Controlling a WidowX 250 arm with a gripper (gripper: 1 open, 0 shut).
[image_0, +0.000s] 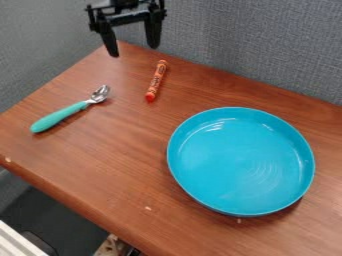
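My black gripper (131, 38) hangs at the top of the view, open, its two fingers apart with empty space between them, above the back-left corner of the table. Below it to the right lies a red tube-like stick (156, 81) with pale markings. A scoop (64, 113) with a teal handle and metal head lies at the left. A round turquoise plate (241, 160) occupies the right part of the wooden table.
Grey padded walls (261, 45) border the table at the back and left. The middle and front-left of the tabletop are clear. A white object (16, 242) sits off the table at bottom left.
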